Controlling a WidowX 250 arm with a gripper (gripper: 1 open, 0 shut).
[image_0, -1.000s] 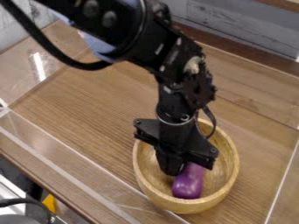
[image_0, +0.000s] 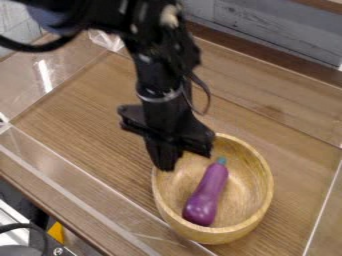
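Observation:
A purple eggplant-like object (image_0: 203, 198) lies inside a pale yellow bowl (image_0: 245, 220) at the lower right. My black gripper (image_0: 168, 158) hangs over the bowl's upper left rim, left of the purple object and apart from it. It looks shut, with nothing visible between its fingers, though its lower tips are partly dark against each other.
The wooden table (image_0: 74, 120) is clear to the left and behind the bowl. A white wall runs along the back. Black cables and a small yellow item sit at the lower left corner.
My gripper has moved up and to the left, away from the purple object, which now shows more fully in the bowl.

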